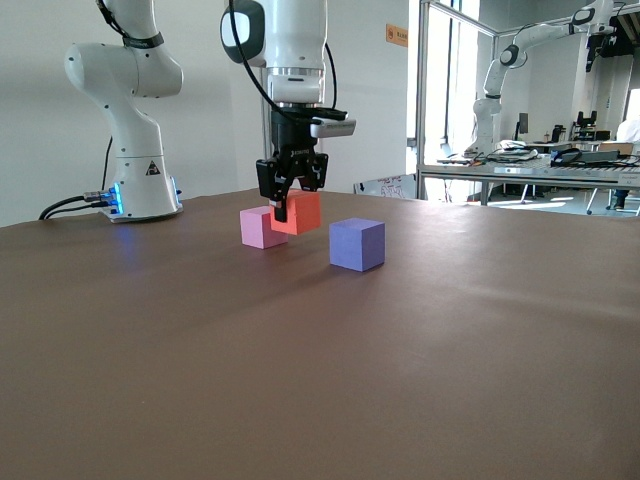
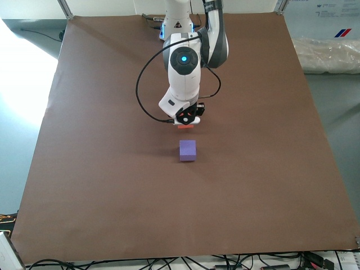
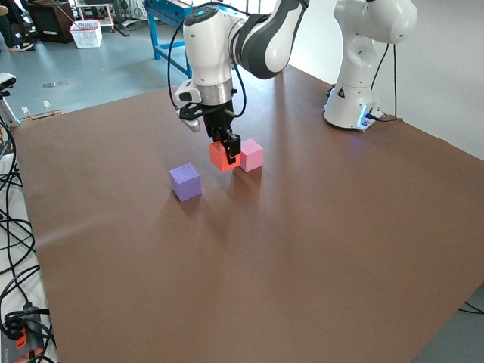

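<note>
My black gripper (image 1: pixel 292 200) has an orange cube (image 1: pixel 300 215) between its fingers, held up off the table; in the right view the orange cube (image 3: pixel 220 157) is next to a pink cube (image 3: pixel 252 155), seen also in the top view. The fingers are closed on the orange cube. A purple cube (image 2: pixel 187 150) lies apart on the brown table (image 2: pixel 185 208), nearer the left camera. In the left view the arm hides most of the orange cube and all of the pink one.
The white base of a robot arm (image 1: pixel 145 180) stands at the table's back, with cables around it. Most of the table around the cubes is clear. Tangled cables (image 3: pixel 19 249) lie along one edge, off the tabletop.
</note>
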